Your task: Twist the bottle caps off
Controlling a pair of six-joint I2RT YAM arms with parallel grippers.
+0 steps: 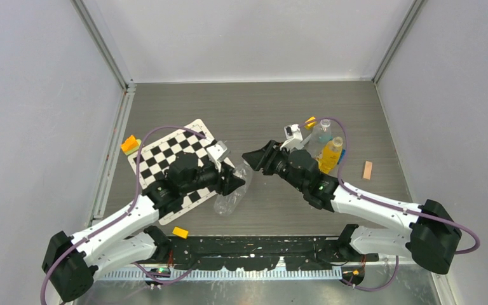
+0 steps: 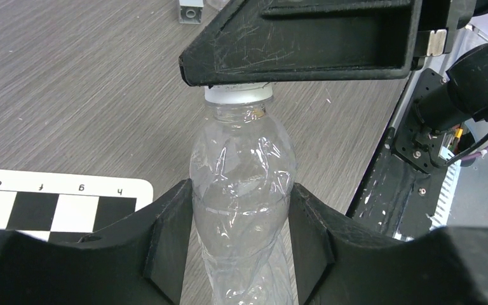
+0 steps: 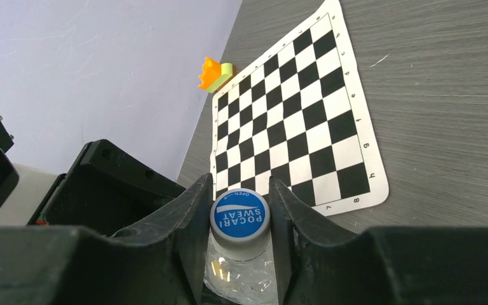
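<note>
A clear, crinkled plastic bottle [image 1: 230,198] leans over the table, with my left gripper [image 1: 237,182] shut on its body. In the left wrist view the gripper's fingers [image 2: 171,235] press both sides of the bottle [image 2: 241,165]. Its white cap [image 2: 238,93] is on the neck, directly beneath a black finger of my right gripper. The right wrist view shows the cap's blue top between the fingers of my right gripper. Those fingers stand close along both sides of the cap; whether they grip it cannot be told.
Behind the right arm stand a clear bottle [image 1: 321,131] and a yellow bottle [image 1: 330,155]. A checkerboard [image 1: 159,155] lies under the left arm. Small blocks include a yellow one [image 1: 180,232] in front and a tan one [image 1: 367,170] at right. The back middle of the table is bare.
</note>
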